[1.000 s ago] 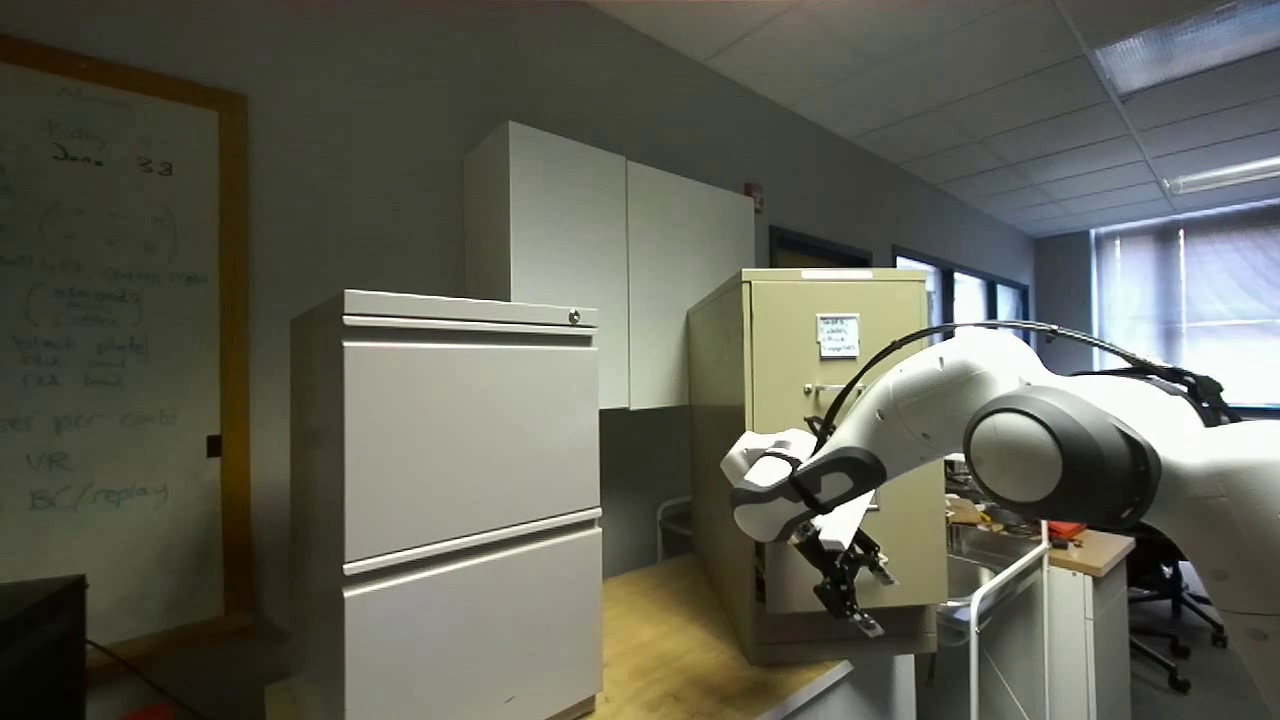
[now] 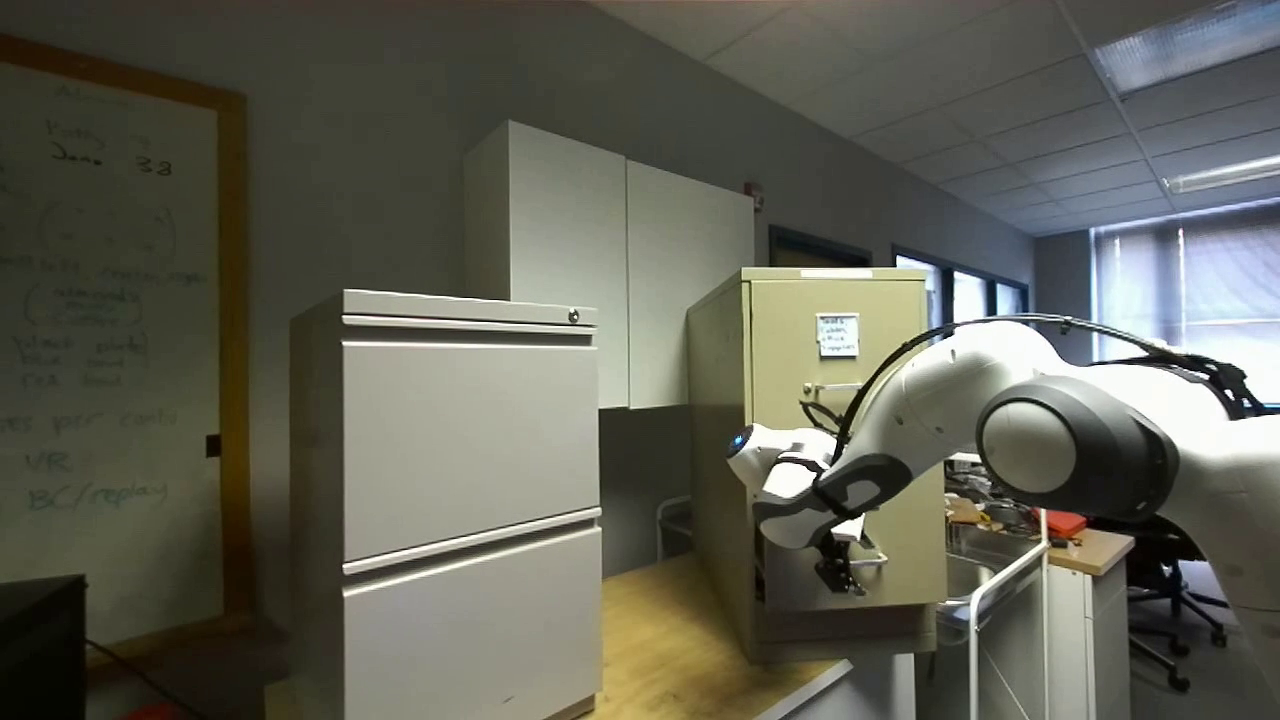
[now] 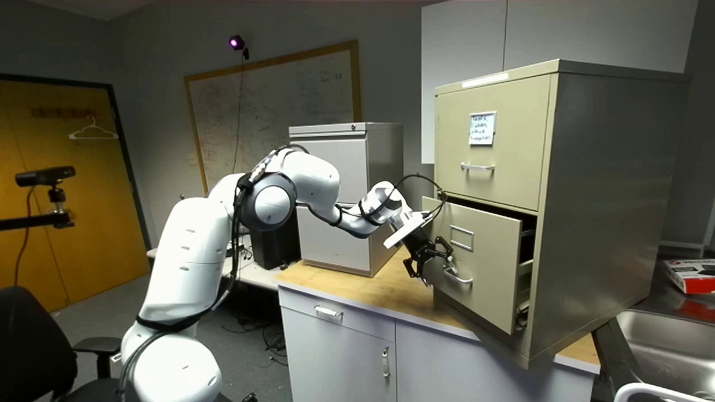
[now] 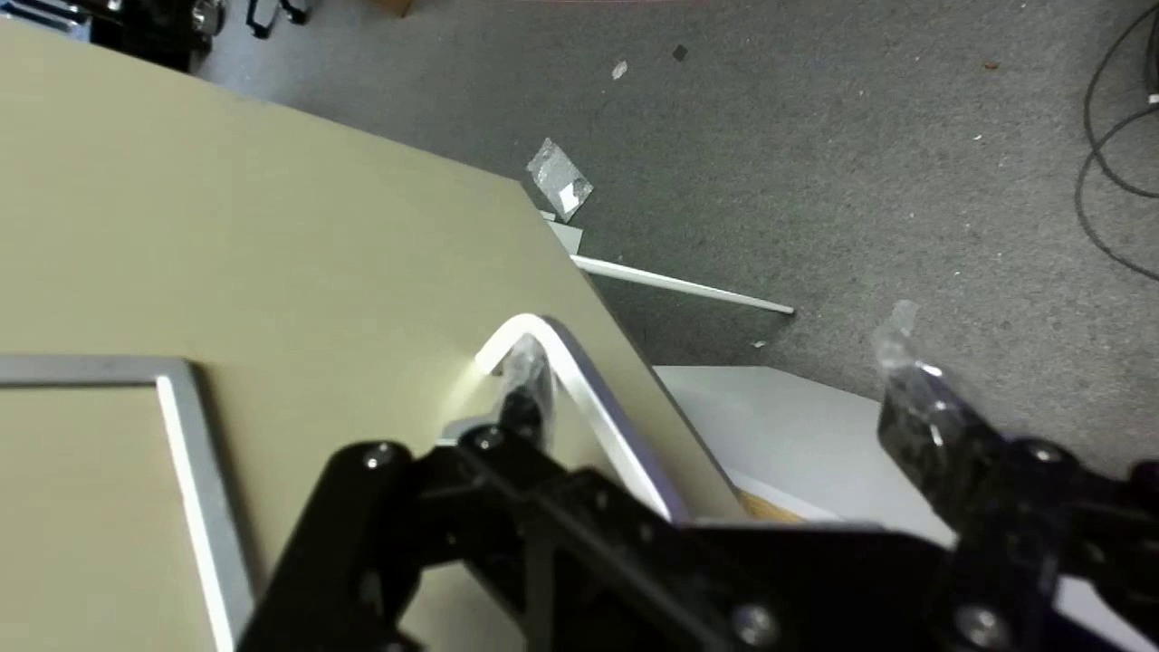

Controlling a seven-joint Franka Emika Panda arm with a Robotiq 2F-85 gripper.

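The beige filing cabinet's lower drawer stands partly pulled out, with a dark gap along its top and side. A silver bar handle is fixed to the drawer front. My gripper is open at this handle. In the wrist view one clear-tipped finger shows within the handle's loop, by the drawer front; whether it touches the bar I cannot tell. The other finger is well out to the right, over the floor. Nothing is gripped between them. In exterior view 1 the gripper hangs before the same drawer.
The cabinet's upper drawer is closed. A grey filing cabinet stands to the left on the wooden counter. A sink lies beside the beige cabinet. Open floor shows past the drawer's edge.
The gripper has turned and now sits by the handle, its fingers a little higher and more to the left in exterior view 1. The wrist is slightly higher. The drawer looks unmoved.
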